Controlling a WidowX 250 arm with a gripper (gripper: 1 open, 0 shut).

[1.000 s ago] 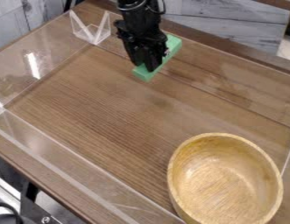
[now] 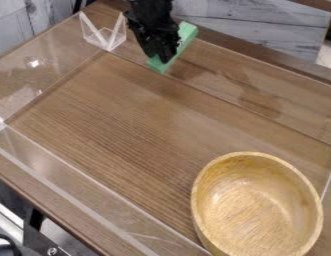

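Note:
My black gripper (image 2: pixel 160 38) is at the top centre of the camera view, over the back of the wooden tray. A green object (image 2: pixel 179 44) is at its right side, partly behind it; whether the fingers grip it I cannot tell. A cream round bowl (image 2: pixel 257 208) sits at the front right.
A clear plastic item (image 2: pixel 105 34) stands at the back left. The wooden floor of the tray (image 2: pixel 141 140) is bare across the middle and front left. Clear plastic walls border the back and right.
The gripper and the green object have moved toward the back and slightly left, away from the middle of the tray.

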